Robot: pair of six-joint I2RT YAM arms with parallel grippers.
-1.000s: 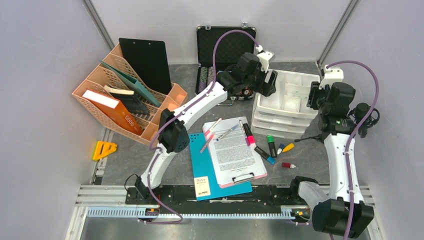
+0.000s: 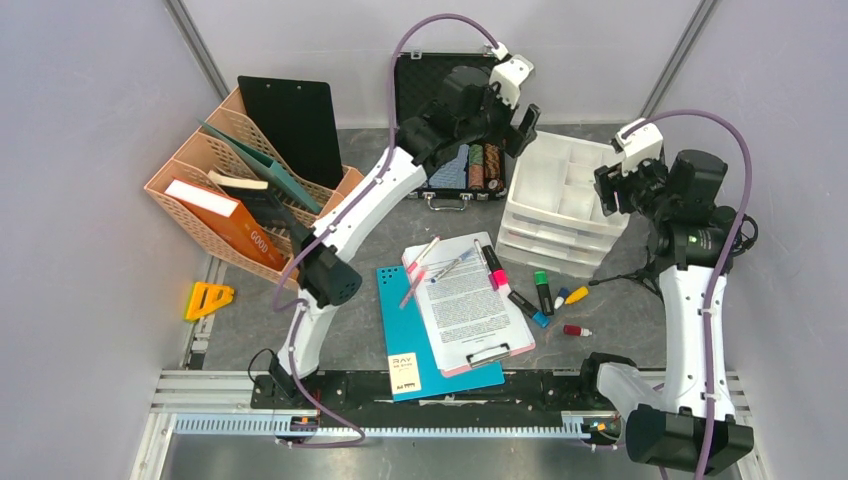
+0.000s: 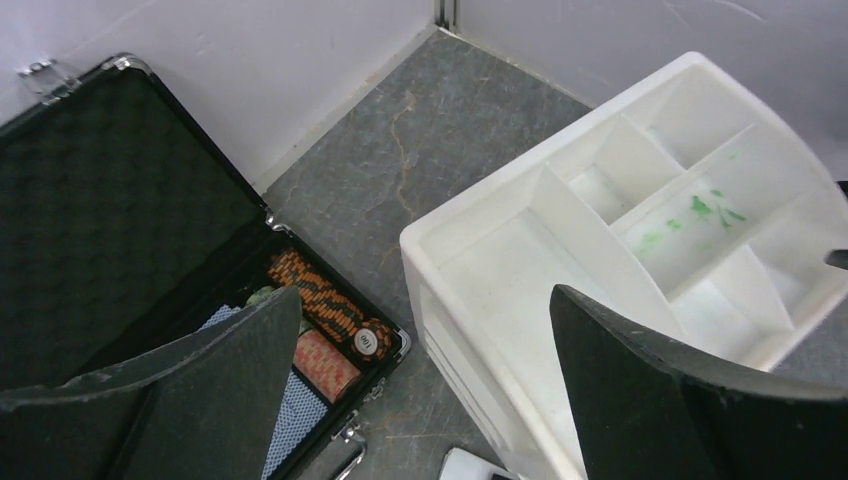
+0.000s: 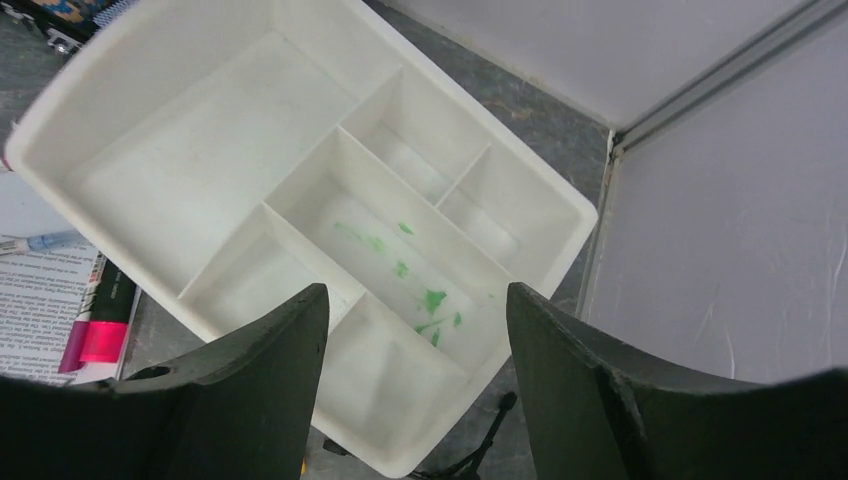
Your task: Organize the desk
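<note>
The white drawer organizer [image 2: 562, 195] stands at the back right; its divided top tray, empty but for green stains, fills much of both wrist views. At its left side, my left gripper [image 2: 524, 130] is open with nothing between its fingers. My right gripper [image 2: 610, 192] hangs open and empty at the organizer's right edge. Markers such as a pink one [image 2: 496, 268] and a green-capped one [image 2: 543, 291] lie around the white clipboard [image 2: 465, 310], which rests on a blue folder [image 2: 400, 330]. Books and folders fill the peach file rack [image 2: 215, 165] at left.
An open black case [image 2: 430, 95] with poker chips sits at the back centre, left of the organizer. Black cable [image 2: 640, 280] lies right of it. A yellow tape dispenser [image 2: 208, 299] is at far left. Bare desk shows between rack and folder.
The left gripper has moved up and left in the top view, off the organizer's tray. The right gripper has shifted slightly left. The organizer has moved a little left.
</note>
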